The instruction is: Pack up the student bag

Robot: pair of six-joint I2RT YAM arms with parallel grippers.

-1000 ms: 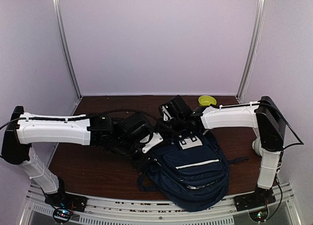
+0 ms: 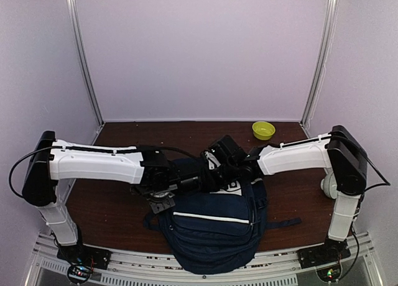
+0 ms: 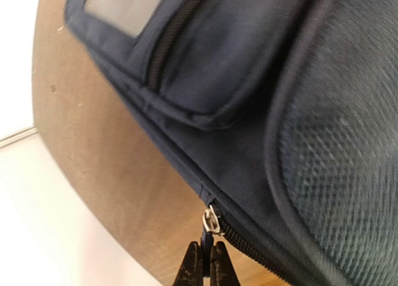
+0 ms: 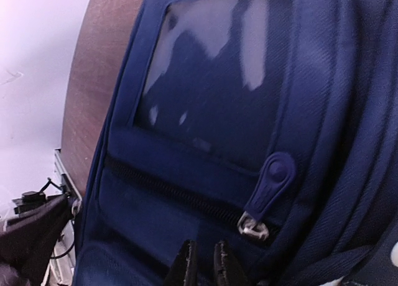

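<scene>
The navy backpack [image 2: 214, 239] lies at the front middle of the table, its upper part covered by both arms in the top view. In the left wrist view, my left gripper is shut on the dark zipper pull [image 3: 207, 236], which hangs from a metal slider [image 3: 211, 220] at the bag's edge. My right gripper is partly open over the bag's fabric, with nothing visible held between its fingers. Above and to the right of it, another zipper pull [image 4: 273, 181] lies loose beside a clear window pocket [image 4: 208, 81].
A yellow-green bowl [image 2: 263, 130] stands at the back right. Near the right edge sits a white rounded object [image 2: 329, 185], partly behind the right arm. The two arms meet closely above the bag. Bare table [image 2: 106, 217] shows at left.
The backpack has shifted left across the table and turned somewhat. My left arm reaches farther right over it, while my right arm has moved only slightly.
</scene>
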